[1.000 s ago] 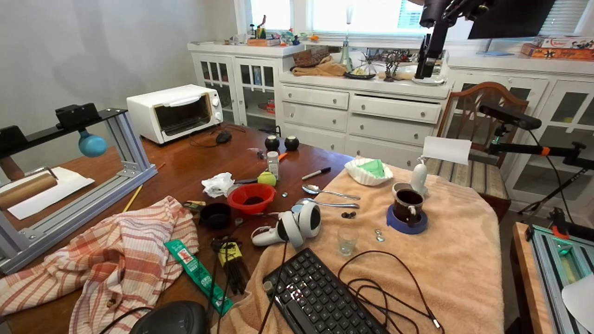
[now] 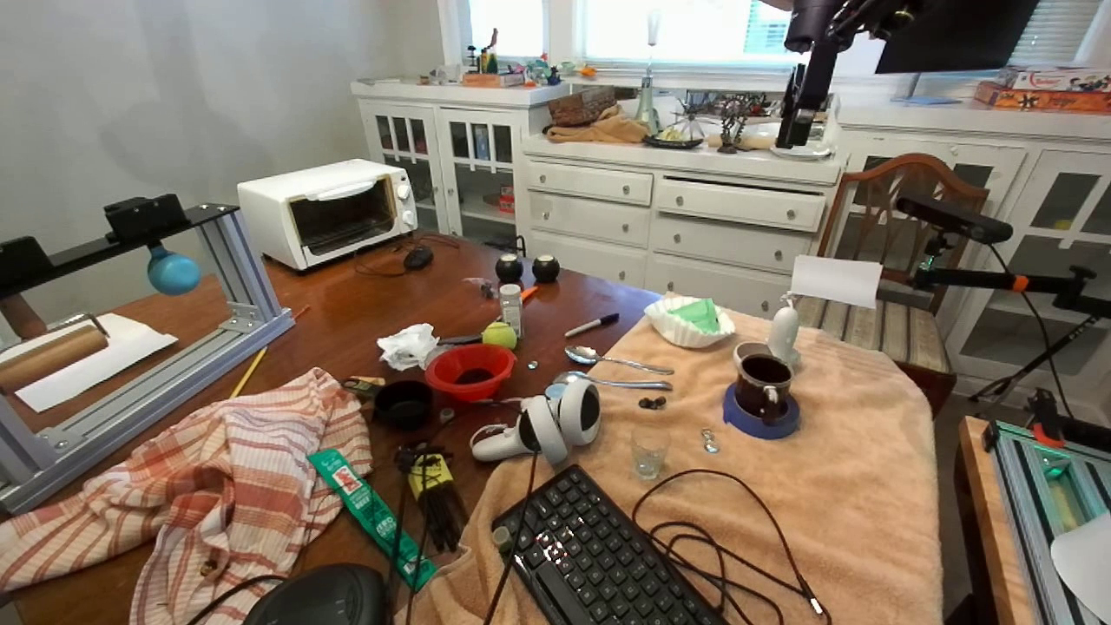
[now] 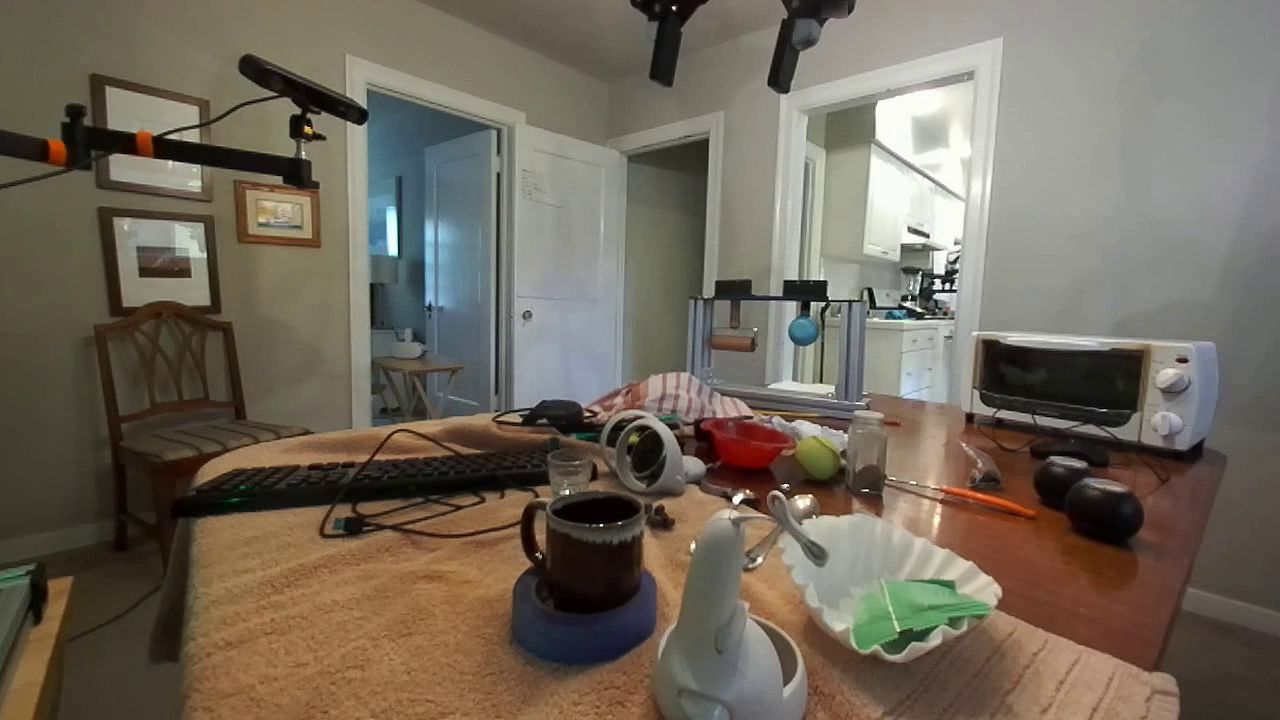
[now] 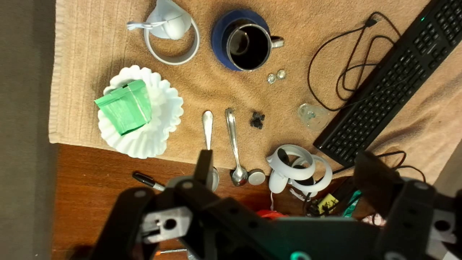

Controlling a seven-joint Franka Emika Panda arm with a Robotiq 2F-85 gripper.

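High above the table, my gripper (image 3: 726,66) is open, its two dark fingers wide apart with only air between them. The wrist view looks down past the fingers (image 4: 202,167) onto the towel. There a dark mug (image 4: 249,47) stands upright on a blue round base (image 4: 219,41). Left of it is a white animal-shaped holder (image 4: 175,26). A white fluted bowl (image 4: 166,106) holds green packets (image 4: 130,108). Two spoons (image 4: 232,134) lie across the towel's edge, and a small clear glass (image 2: 650,455) stands near the keyboard (image 2: 614,557).
A red bowl (image 2: 470,371), a tennis ball (image 2: 500,334), a glass jar (image 3: 866,454) and a white VR controller (image 2: 562,418) crowd the middle of the table. A white toaster oven (image 2: 328,213) and a metal frame (image 2: 234,271) stand farther off. Loose cables (image 2: 729,542) cross the towel.
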